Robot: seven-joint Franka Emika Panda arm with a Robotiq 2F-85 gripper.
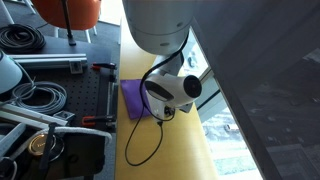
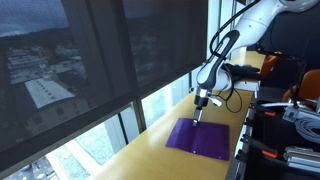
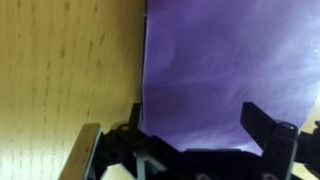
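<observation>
A purple cloth (image 2: 202, 141) lies flat on the wooden table (image 2: 120, 158), roughly square in exterior view 2. In the wrist view the cloth (image 3: 225, 65) fills the middle and right, its straight edge running down beside bare wood on the left. My gripper stands open over that edge, fingers spread apart, with only flat cloth and wood visible between them. From exterior view 2 the gripper (image 2: 195, 119) hangs low at the far part of the cloth; whether it touches cannot be told. The arm hides much of the cloth (image 1: 131, 98) in exterior view 1.
A black case with tools and coiled cable (image 1: 40, 97) sits beside the table. A dark blind (image 2: 70, 50) and window line the opposite side. Bare table extends toward the near left in exterior view 2. A loose black cable hangs off the arm.
</observation>
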